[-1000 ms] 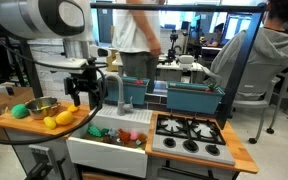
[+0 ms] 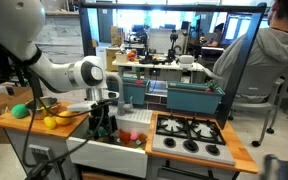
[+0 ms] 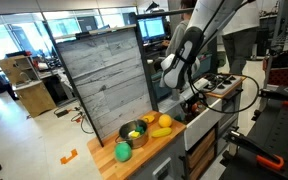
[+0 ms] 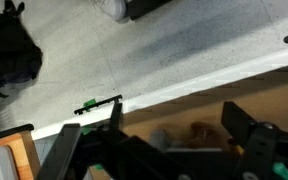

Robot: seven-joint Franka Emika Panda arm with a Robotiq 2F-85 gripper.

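My gripper points down into the left part of the white sink, close above the toys lying there. In the wrist view the gripper is open, its two dark fingers wide apart. A green piece, a red one and a pinkish one lie in the sink. Below the fingers in the wrist view is a brown area with a reddish-brown object, partly hidden by the gripper. Whether a finger touches any toy cannot be told.
Left of the sink, a metal pot, a green round item and yellow items stand on the wooden counter. A black-and-silver stove is to the right. Behind the sink rise the faucet and a blue-green shelf.
The arm has come down from above the counter and moved right, lowering the gripper into the sink. The toys look unmoved.
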